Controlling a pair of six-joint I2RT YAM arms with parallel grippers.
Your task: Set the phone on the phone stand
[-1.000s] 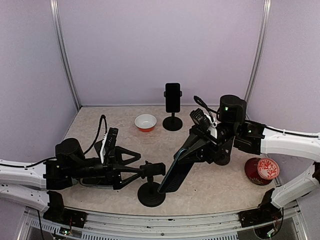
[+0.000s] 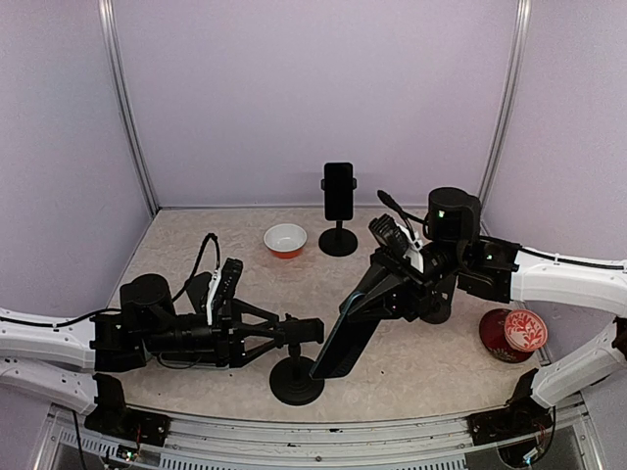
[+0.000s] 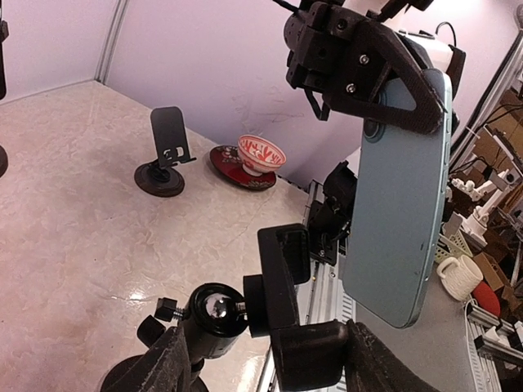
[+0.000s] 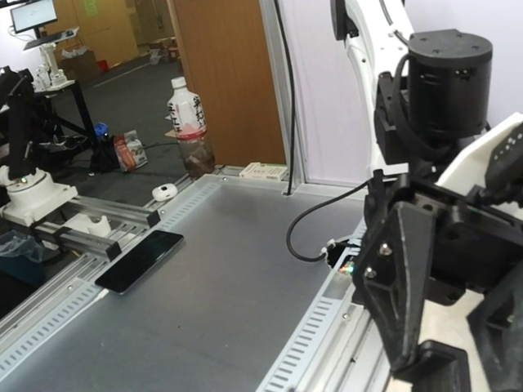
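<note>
A black phone stand point(image 2: 296, 382) stands at the front middle; in the left wrist view its head point(image 3: 306, 355) fills the bottom centre. My left gripper point(image 2: 274, 331) is around the stand's head from the left, its fingers part open; whether they touch it I cannot tell. My right gripper point(image 2: 377, 299) is shut on the phone point(image 2: 338, 348), holding it tilted just right of the stand's head. In the left wrist view the phone point(image 3: 392, 212) shows its pale back, upright at the right.
A second stand point(image 2: 338, 240) with a dark upright panel is at the back centre. A white-and-red bowl point(image 2: 285, 235) sits left of it. A red plate point(image 2: 495, 343) with a patterned bowl point(image 2: 525, 328) is at the right. The middle of the table is fairly clear.
My left gripper has moved slightly right and down toward the stand's head, and its fingers look a little narrower. The right gripper and phone are nearly unchanged.
</note>
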